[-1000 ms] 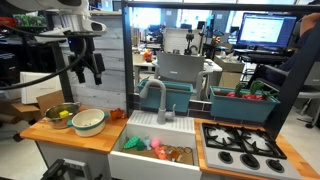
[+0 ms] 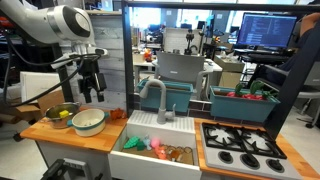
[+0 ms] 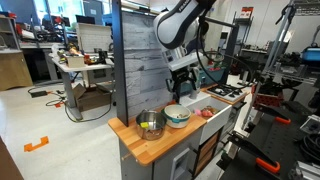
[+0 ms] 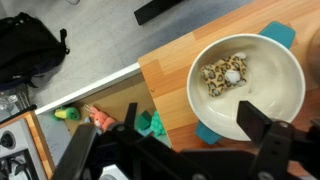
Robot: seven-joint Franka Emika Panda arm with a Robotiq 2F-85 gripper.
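My gripper (image 2: 94,96) is open, its dark fingers spread wide apart and pointing down, with nothing between them. It hangs above a white bowl (image 2: 88,126) with teal handles on the wooden counter. The wrist view shows the bowl (image 4: 208,100) right of centre, partly covered by the right finger. Inside it lies a small spotted brown-and-white item (image 4: 222,74). In the second exterior view, the gripper (image 3: 170,99) is above the bowl (image 3: 178,116), clear of it.
A metal pot (image 3: 150,124) stands beside the bowl. An orange-red item (image 2: 117,114) lies at the counter's back. To the right are a white sink (image 2: 128,163) holding several toys, a faucet (image 2: 163,92) and a black-grated stove (image 2: 240,141). A teal basket (image 2: 240,109) sits behind.
The gripper has come down towards the bowl, and its fingers are lower in the first exterior view. The bowl, pot and toys have not moved.
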